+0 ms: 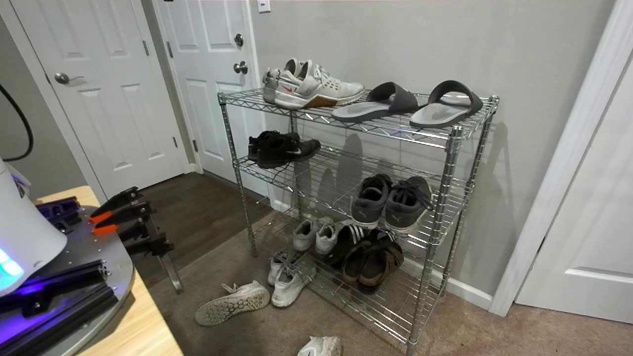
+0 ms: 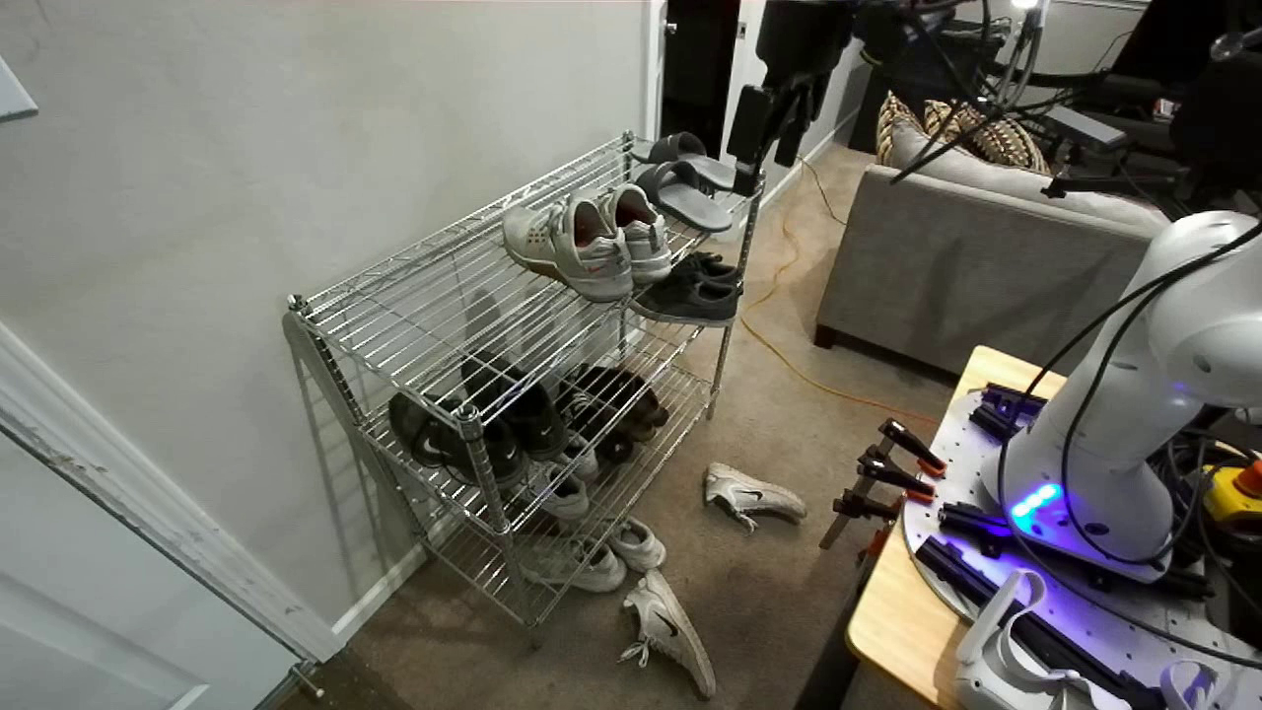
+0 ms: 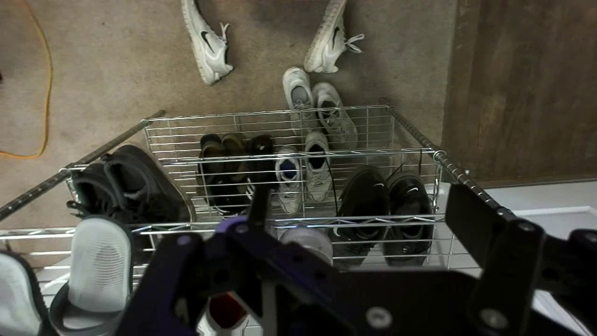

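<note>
My gripper is open in the wrist view, its dark fingers (image 3: 473,224) wide apart with nothing held between them. In exterior view 2 the gripper (image 2: 771,132) points downward, above the rack in the picture. The wire shoe rack (image 1: 457,148) has three tiers. White sneakers (image 1: 323,89) and grey slides (image 1: 380,107) sit on top. Black shoes (image 1: 282,148) and dark sneakers (image 1: 371,199) occupy the middle tier. Two white Nike shoes, one (image 2: 757,495) apart and another (image 2: 674,633) near the rack, lie tipped on the carpet. A white pair (image 3: 336,115) straddles the bottom tier's front edge.
Brown sandals (image 1: 380,264) and other shoes fill part of the bottom tier. The arm's wooden table (image 2: 893,621) carries clamps (image 2: 887,473). A sofa (image 2: 946,260) stands beyond the rack, and an orange cord (image 2: 787,367) crosses the carpet.
</note>
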